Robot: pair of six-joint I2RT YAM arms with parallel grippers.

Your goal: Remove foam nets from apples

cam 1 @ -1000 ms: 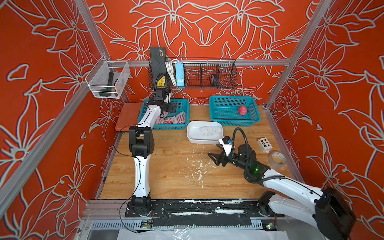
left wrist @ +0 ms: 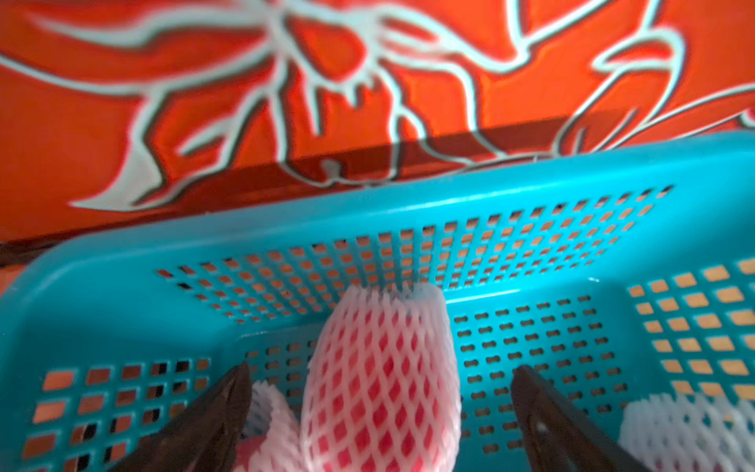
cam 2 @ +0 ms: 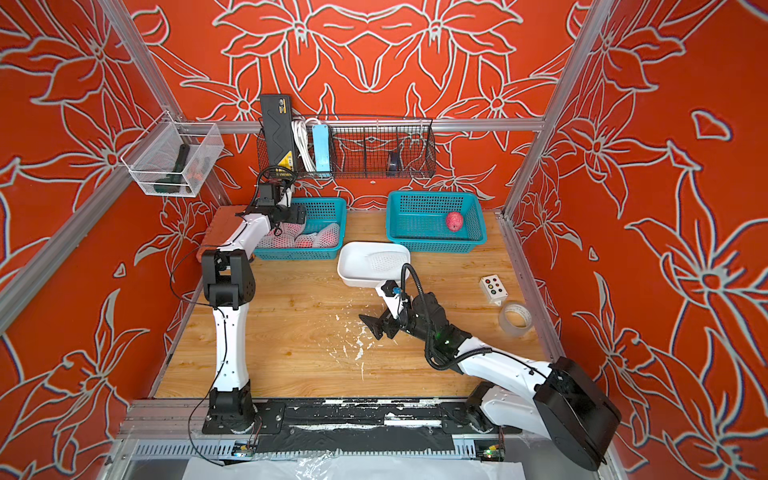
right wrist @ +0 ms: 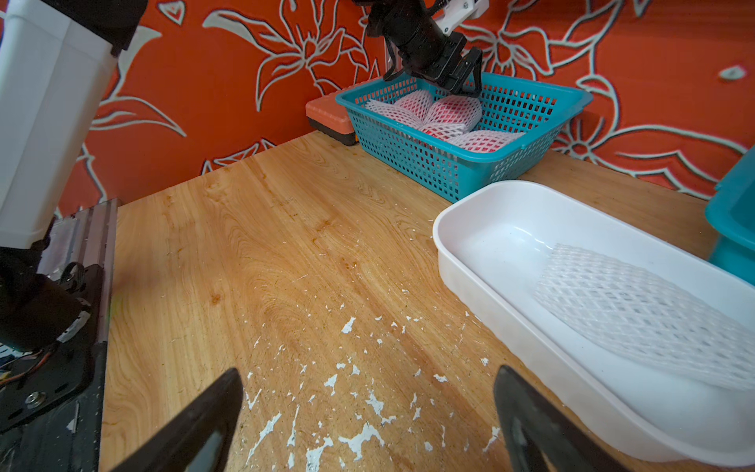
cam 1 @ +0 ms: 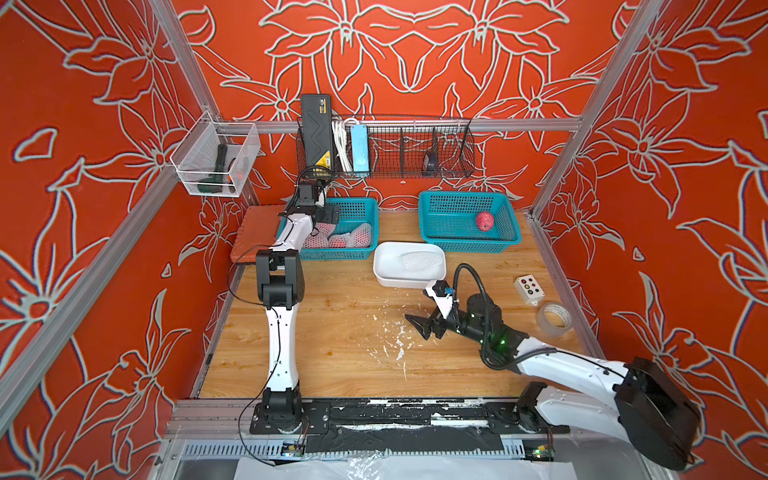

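Several apples in white foam nets lie in the left teal basket (cam 1: pixel 365 209). My left gripper (cam 2: pixel 288 214) hangs over that basket with open fingers; in the left wrist view they straddle a netted apple (left wrist: pixel 381 377), with other netted ones partly showing either side. My right gripper (cam 1: pixel 424 324) stands open and empty low over the table in front of the white tray (cam 1: pixel 388 278), which holds a loose foam net (right wrist: pixel 637 314). A bare red apple (cam 1: pixel 484 221) lies in the right teal basket (cam 1: pixel 444 240).
An orange case (cam 1: pixel 252 228) sits left of the left basket. A white socket block (cam 1: pixel 528 289) and a tape roll (cam 1: pixel 554 318) lie at the right. A wire rack hangs on the back wall. The front-middle table is clear apart from white scuffs or flakes.
My left gripper has shifted left over the basket. My right gripper has moved a little left and down the table toward the middle.
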